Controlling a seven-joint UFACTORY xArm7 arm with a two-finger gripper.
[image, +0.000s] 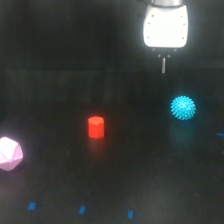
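Note:
At the top right, the white end of my arm hangs over the dark table, with a thin pin-like gripper tip (163, 65) pointing down. Nothing visible touches the tip, and no separate fingers can be made out. To its lower right sits a light-blue spiky ball (183, 108), apart from it. A red block (96, 127) stands left of the middle. Against the left edge lies a pale pink faceted ball (9, 153), partly cut off by the frame.
Small blue marks show along the front of the table, a left mark (32, 206), a middle mark (82, 210) and a right mark (130, 214). Another blue mark (220, 134) is at the right edge. The table's middle and front right are otherwise bare.

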